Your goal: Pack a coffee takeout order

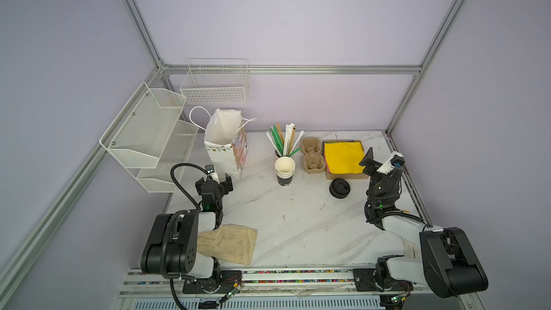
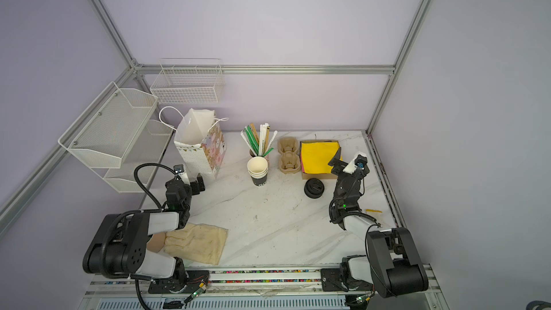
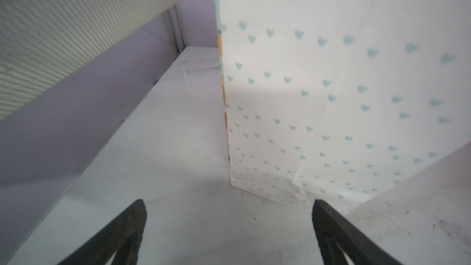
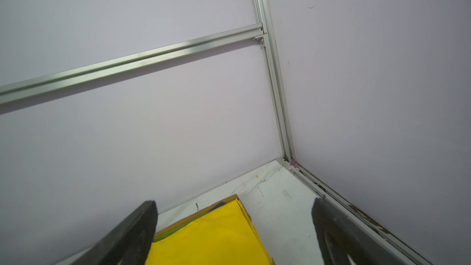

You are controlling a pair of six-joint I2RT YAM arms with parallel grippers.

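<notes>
A tall white paper bag (image 1: 225,155) with handles stands open at back left, its heart-printed side (image 3: 333,88) filling the left wrist view. My left gripper (image 1: 213,181) is open just in front of it. Stacked paper cups (image 1: 284,166) stand at centre, before straws and stirrers (image 1: 285,137) in a holder. A brown cup carrier (image 1: 314,160) lies beside a box of yellow sheets (image 1: 343,156), with black lids (image 1: 339,188) in front. My right gripper (image 1: 374,164) is open, raised by the box's right side.
White mesh shelves (image 1: 143,132) hang on the left wall and a wire basket (image 1: 213,91) at the back. A tan cloth (image 1: 229,241) lies at front left. The table's front middle is clear.
</notes>
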